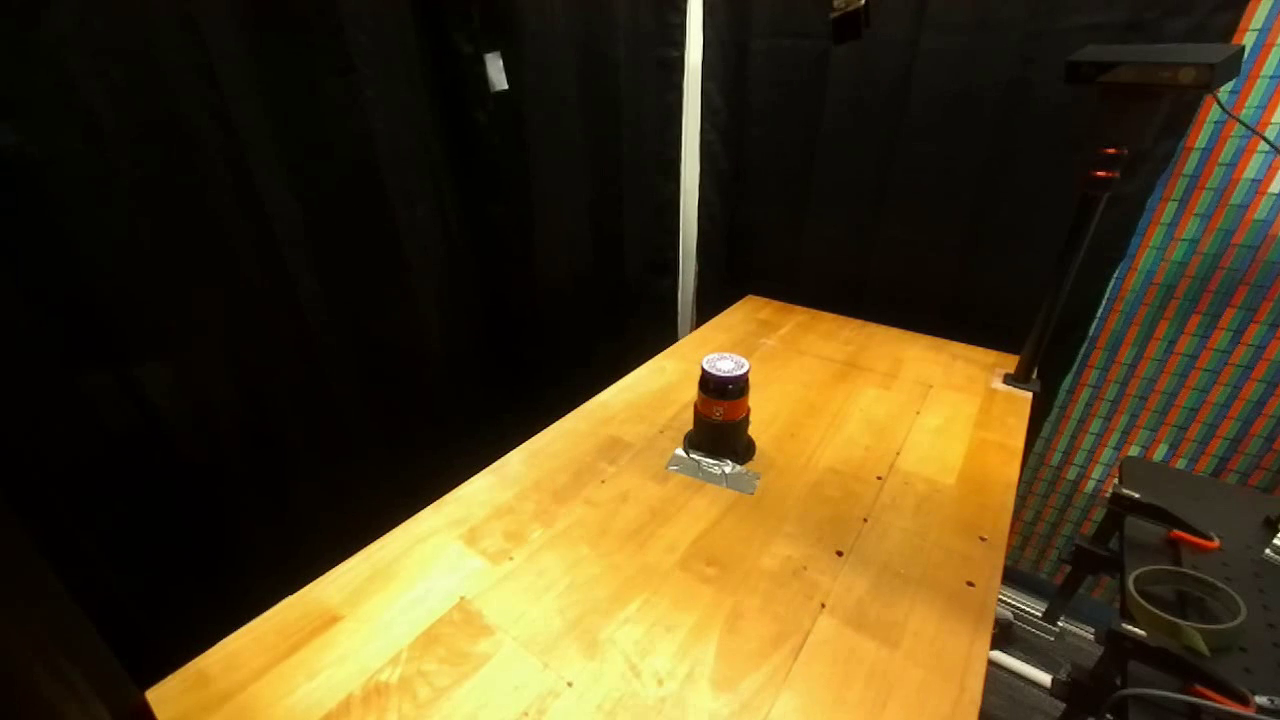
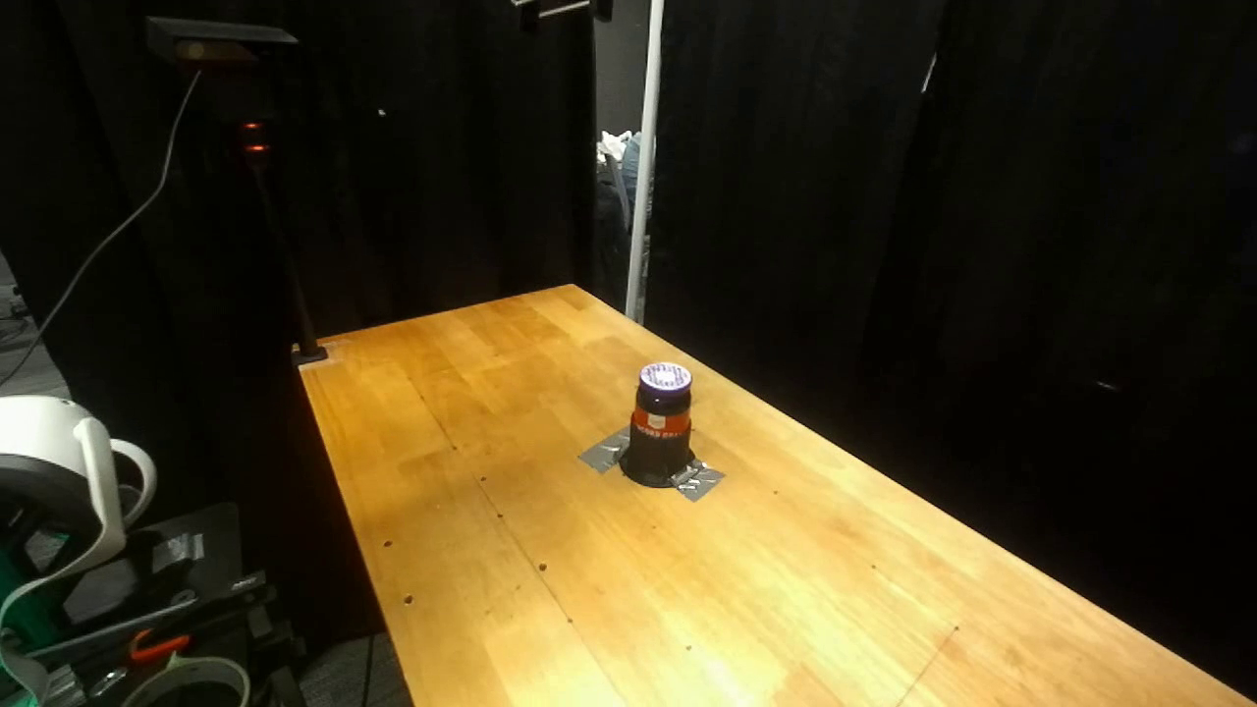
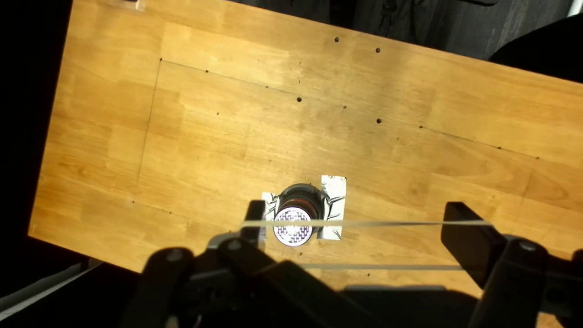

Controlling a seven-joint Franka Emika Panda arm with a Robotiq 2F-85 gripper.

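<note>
A dark jar with an orange label (image 1: 721, 409) and patterned white-and-purple lid (image 2: 666, 376) stands upright in a black round holder (image 2: 645, 472), taped to the table. High above the table, my gripper is open, its two black fingers wide apart. A thin pale elastic band (image 3: 393, 223) stretches across the gap, both strands showing in the wrist view. There the near strand crosses in front of the jar's lid, close to the left finger. Only the fingertips and band enter the top edge of exterior view 2; exterior view 1 catches a dark bit.
Silver tape (image 3: 334, 205) flanks the holder. Otherwise the wooden table (image 1: 672, 576) is nearly bare. A black stand (image 1: 1056, 288) rises from its far corner. Beside the table is a black cart top (image 1: 1164, 480) with a tape roll (image 1: 1185, 600) and orange-handled clamps.
</note>
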